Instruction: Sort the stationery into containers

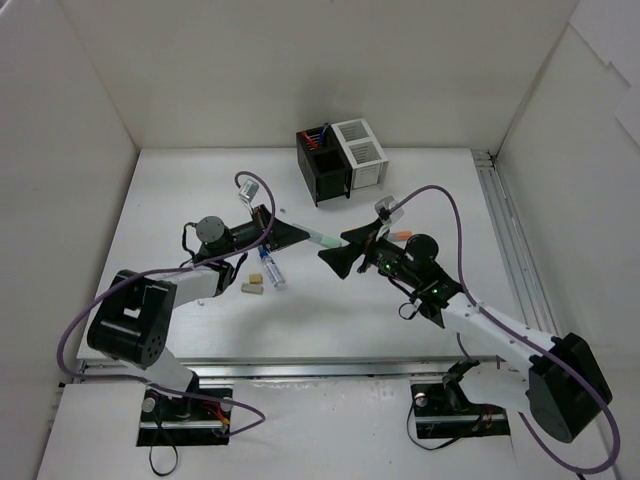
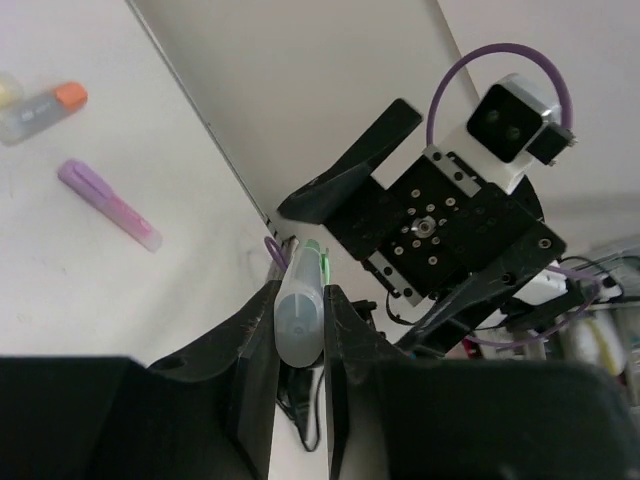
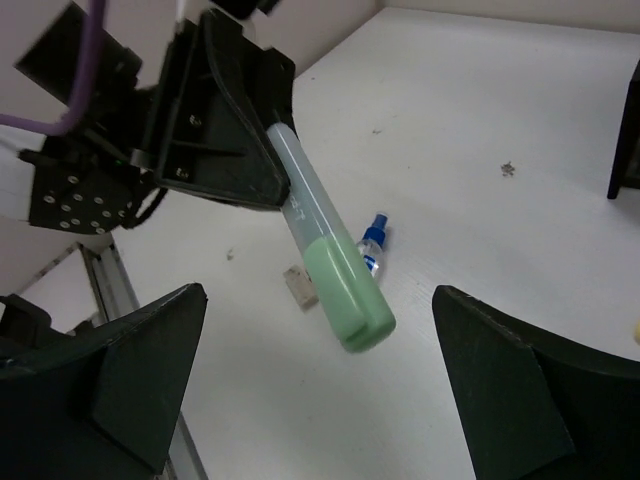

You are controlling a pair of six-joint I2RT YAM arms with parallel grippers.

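A tube-shaped stationery item with a clear half and a pale green end (image 3: pixel 340 270) is held in the air above the table. My left gripper (image 1: pixel 290 228) is shut on its clear end. In the right wrist view its green end points into the gap of my right gripper, which stands open and touches nothing. The black container (image 1: pixel 325 180) at the back holds a red and a blue item; the white container (image 1: pixel 362 150) stands against it. In the left wrist view a pink-purple marker (image 2: pixel 108 203) and an orange-capped tube (image 2: pixel 42 112) lie on the table.
A blue-capped bottle (image 1: pixel 272 270) and small tan blocks (image 1: pixel 253 284) lie below the left gripper. The table (image 1: pixel 300 325) is clear towards the front. Both arms are close together in the middle.
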